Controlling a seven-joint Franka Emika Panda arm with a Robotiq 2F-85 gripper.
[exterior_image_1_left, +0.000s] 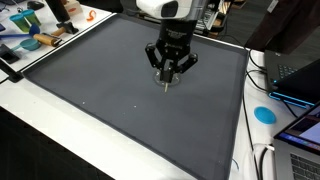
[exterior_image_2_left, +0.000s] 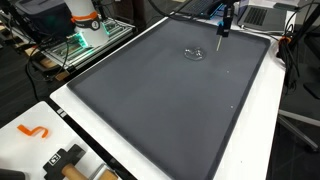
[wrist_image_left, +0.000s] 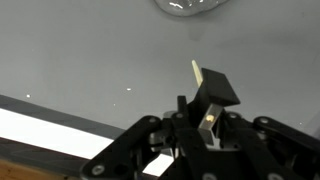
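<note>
A thin pale stick (wrist_image_left: 198, 74) is pinched in my gripper, which is shut on it; its free end sticks out past the fingertips. In exterior view 1 the gripper (exterior_image_1_left: 166, 70) hangs over the far part of the grey board (exterior_image_1_left: 110, 100), the stick (exterior_image_1_left: 167, 86) pointing down. A clear glass dish (exterior_image_2_left: 196, 53) sits on the board, apart from the stick (exterior_image_2_left: 219, 43) in exterior view 2. The wrist view shows only part of the dish (wrist_image_left: 190, 5) at its top edge. What the dish contains is too small to tell.
Most of the board is bare. A blue round lid (exterior_image_1_left: 265, 115) and laptops (exterior_image_1_left: 300, 155) lie beyond its right edge. Tools and cups (exterior_image_1_left: 30, 44) crowd the left side. The base of my own arm (exterior_image_2_left: 85, 25) stands at the far left in exterior view 2.
</note>
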